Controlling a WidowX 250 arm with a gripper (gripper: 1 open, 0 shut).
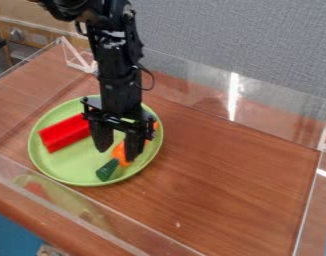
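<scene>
A black gripper (118, 137) reaches down from the top over a round green plate (62, 165), its fingers low among the objects on it. A red block (62, 133) lies on the left of the plate. An orange carrot-like object with a dark green end (108, 168) lies on the right, partly hidden behind the gripper's right finger. The fingers stand apart around the middle of the plate; whether anything is between them is unclear.
The wooden table (233, 180) is clear to the right of the plate. Transparent low walls edge it, with a grey textured wall (246, 50) behind.
</scene>
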